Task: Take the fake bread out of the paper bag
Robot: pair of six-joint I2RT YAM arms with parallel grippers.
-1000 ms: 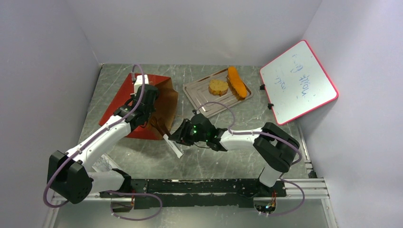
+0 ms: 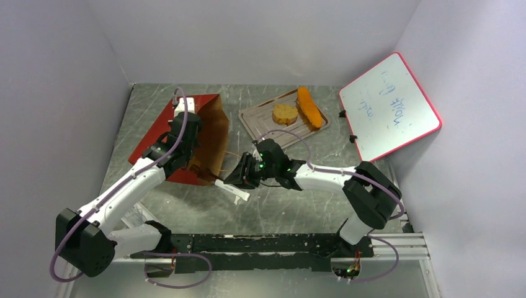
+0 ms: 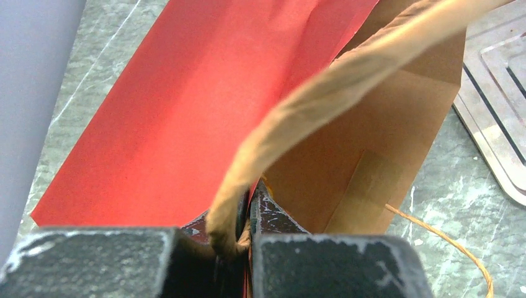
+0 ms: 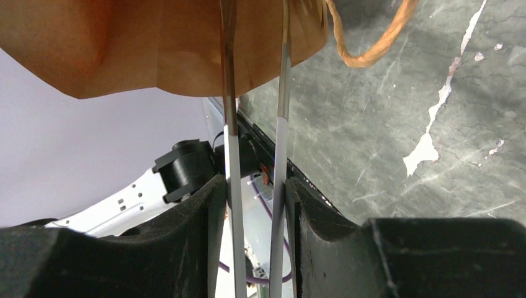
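Note:
The red paper bag, brown inside, lies tilted with its mouth toward the right. My left gripper is shut on its upper edge, beside a twisted paper handle. White-handled tongs with brown arms are held in my right gripper; its fingers press them from both sides, with a gap between the tongs' arms. The tongs' tips reach into the bag mouth and are hidden from the right wrist view. A bread slice and an orange-brown long loaf lie on the tray. The bag's contents are mostly hidden.
The metal tray sits right of the bag at the back. A red-framed whiteboard stands at the right. Another cord handle loops out near the tongs. Open marble tabletop lies in front.
The tongs have swung, their handle ends now further right and up, and their tips sit lower in the bag mouth. The right elbow has shifted right. The bag's edge has moved slightly left.

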